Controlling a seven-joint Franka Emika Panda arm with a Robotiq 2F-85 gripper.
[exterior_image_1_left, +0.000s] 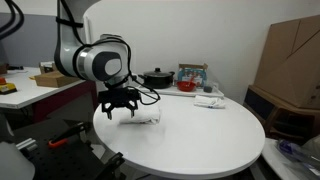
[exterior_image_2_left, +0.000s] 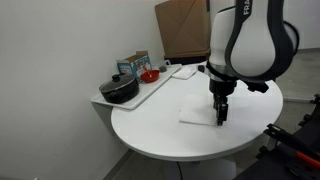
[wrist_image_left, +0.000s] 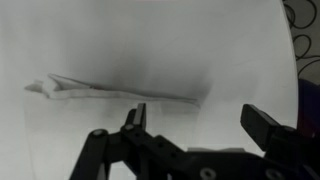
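A white cloth (exterior_image_1_left: 142, 114) lies on the round white table near its left side. In the wrist view the folded edge of the cloth (wrist_image_left: 100, 94) runs across the table just ahead of the fingers. My gripper (exterior_image_1_left: 120, 106) is low over the near left part of the cloth, pointing down. In the second exterior view the gripper (exterior_image_2_left: 220, 112) stands at the right side of the cloth (exterior_image_2_left: 197, 113). Its fingers (wrist_image_left: 265, 130) are spread wide with a gap between them, so it is open. Whether the fingertips touch the cloth I cannot tell.
A black pot (exterior_image_2_left: 120, 89) and a red bowl (exterior_image_2_left: 150, 76) sit on a tray behind the table. Another white cloth (exterior_image_1_left: 208, 102) lies towards the back of the table (exterior_image_1_left: 215, 135). The table's middle and right are clear.
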